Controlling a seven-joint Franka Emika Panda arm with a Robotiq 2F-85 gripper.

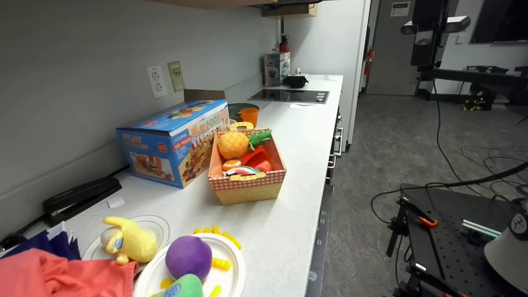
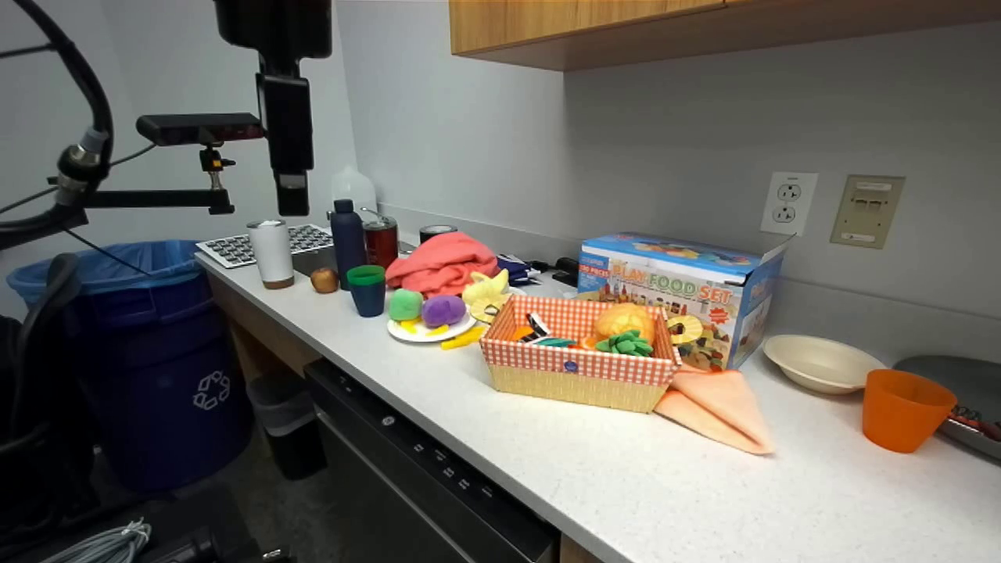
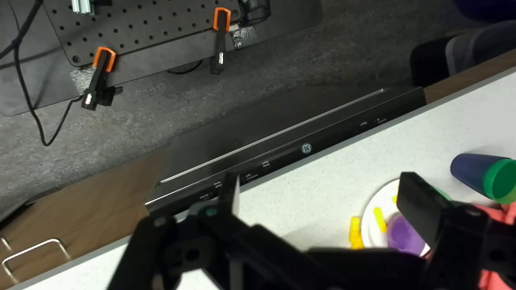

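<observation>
My gripper is open in the wrist view, nothing between its spread fingers. Below it are the counter's front edge and the dishwasher [image 3: 290, 140]. In exterior view 2 the gripper hangs in the air at upper left, seen edge-on. The checked basket [image 2: 582, 389] stands mid-counter, holding a toy pineapple [image 1: 233, 145], a red piece and other toy food. On a white plate [image 1: 237, 274] lie a purple toy [image 1: 189, 257], a green toy [image 1: 184, 287] and yellow sticks. Beside the plate is a yellow plush toy [image 1: 134, 242].
A blue play food box [image 1: 153, 143] stands behind the basket. A coral cloth [image 2: 450, 263], a blue-green cup [image 2: 367, 291], a bottle [image 2: 348, 239] and a tumbler [image 2: 271, 253] occupy the far end in exterior view 2. An orange cup [image 2: 905, 410] stands at right. The counter's front strip is mostly clear.
</observation>
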